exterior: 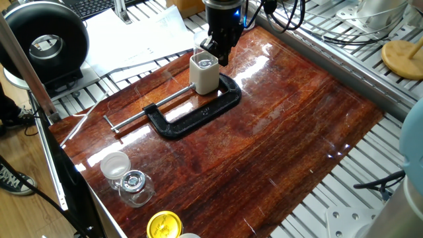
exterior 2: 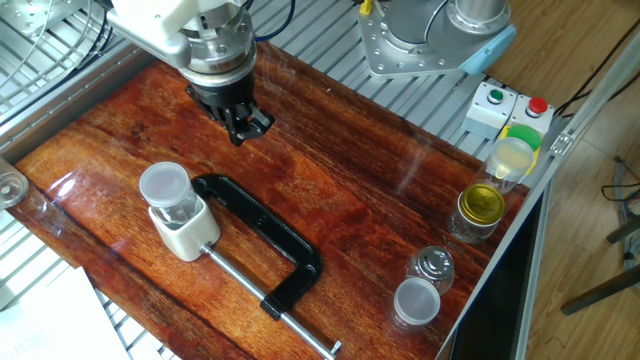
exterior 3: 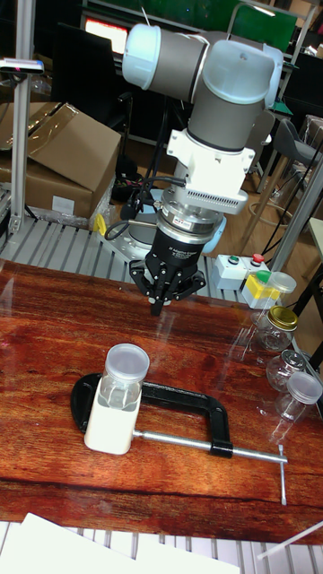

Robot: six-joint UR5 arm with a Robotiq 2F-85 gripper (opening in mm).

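Observation:
A clear jar [exterior 3: 120, 393] with a frosted white lid [exterior 3: 128, 361] stands upright in a cream-coloured holder [exterior 3: 112, 428]. A black C-clamp [exterior 2: 262, 226] grips that holder, its metal screw [exterior 2: 296, 327] reaching along the table. Above the wooden table, my gripper [exterior 3: 158, 308] points down, its fingers drawn together with nothing seen between them. It hangs behind the jar and apart from it in exterior view 3. From exterior view 1, the gripper [exterior: 223, 58] overlaps the jar's top, hiding part of it.
Several other lidded jars line one table edge: a frosted-lid jar [exterior 2: 414, 303], a silver-lid jar [exterior 2: 431, 268], a gold-lid jar [exterior 2: 476, 212] and another pale-lid jar [exterior 2: 510, 158]. Control buttons [exterior 2: 505, 108] sit beyond the adjoining edge, near the corner. Much of the wooden table [exterior: 284, 132] is bare.

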